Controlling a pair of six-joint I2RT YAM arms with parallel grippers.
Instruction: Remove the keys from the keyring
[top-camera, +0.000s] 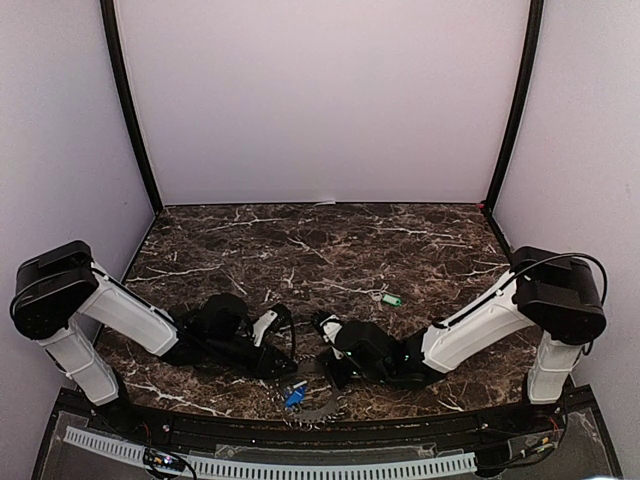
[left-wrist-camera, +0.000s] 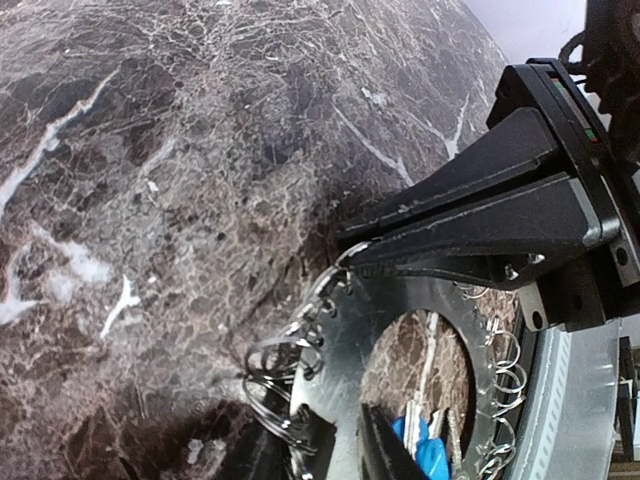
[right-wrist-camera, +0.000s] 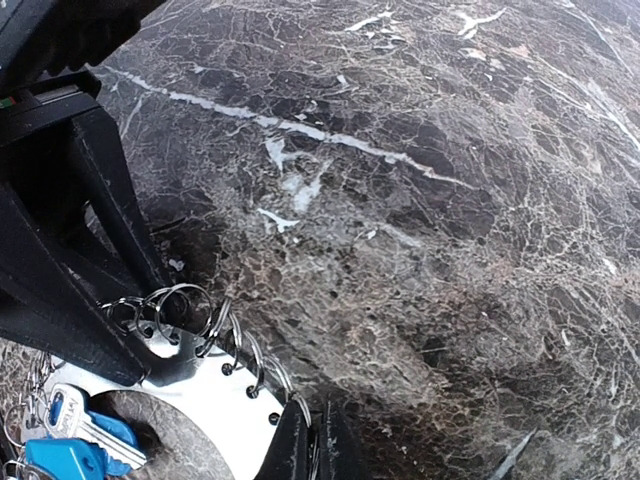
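The keyring is a flat metal hoop (top-camera: 322, 412) lying near the table's front edge, with small wire rings (right-wrist-camera: 236, 340) threaded through holes along its rim. A silver key (right-wrist-camera: 75, 425) and blue-headed keys (left-wrist-camera: 428, 455) lie in its opening and at its left side. My left gripper stands shut across the hoop's band at the back left, one fingertip on either side of it. My right gripper is shut at the hoop's back right rim; a thin wire ring passes by its tips, but whether it is pinched is unclear.
Farther back on the right lies a green tag (top-camera: 391, 299) with a small ring. The white slotted rail (top-camera: 270, 468) runs along the front. Bare marble tabletop (top-camera: 300, 250) spreads behind both arms. The two grippers are close together.
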